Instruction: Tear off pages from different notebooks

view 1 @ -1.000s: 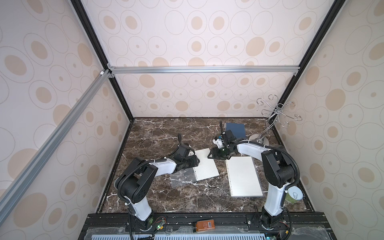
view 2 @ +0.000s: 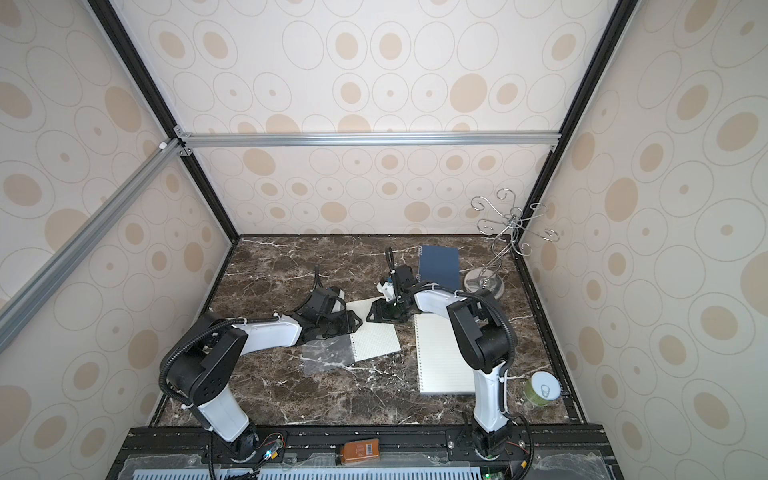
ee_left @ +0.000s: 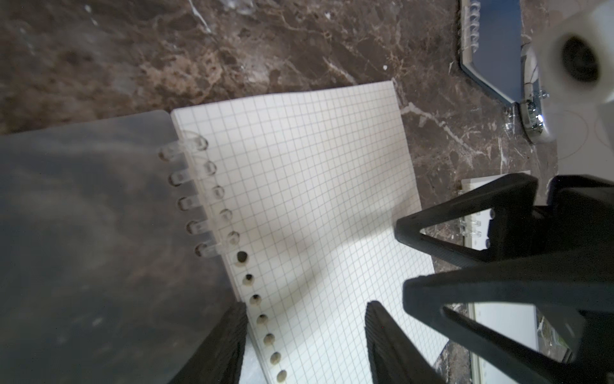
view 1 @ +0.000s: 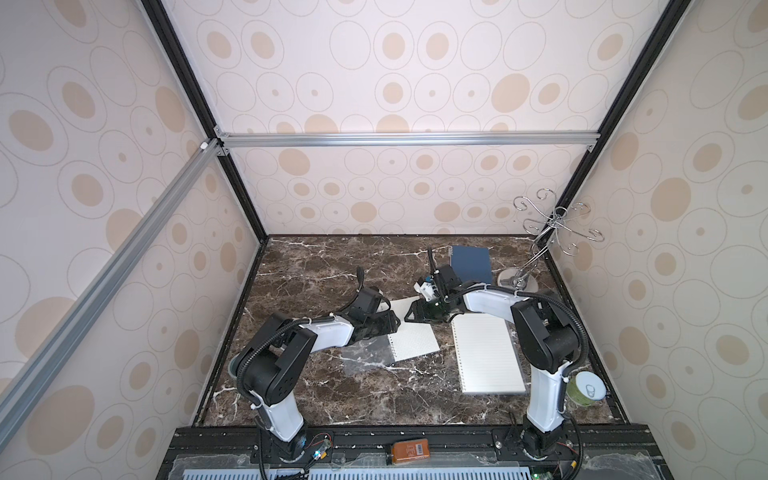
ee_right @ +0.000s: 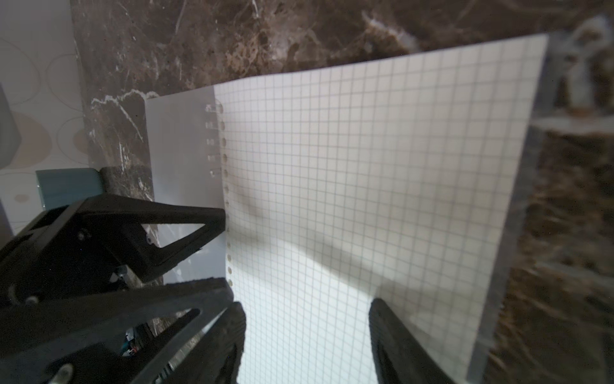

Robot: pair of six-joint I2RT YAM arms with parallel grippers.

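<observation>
A small grid-paper notebook (view 1: 413,343) lies open at the table's middle, its translucent cover (view 2: 325,355) folded out to the left. My left gripper is part open over the punched holes and plastic rings along the notebook's left edge. My right gripper is part open over the grid page, close to it, with the left gripper's frame near it. Neither clearly grips anything. A larger lined notebook (view 1: 488,358) lies at front right, and a navy notebook (view 1: 472,261) at the back right.
A metal stand on a round base (view 2: 484,280) is at the back right. A green can (view 1: 590,388) sits at the front right. The back left and front middle of the table are clear.
My right gripper has moved left over the grid page, toward my left gripper. The left arm has hardly moved.
</observation>
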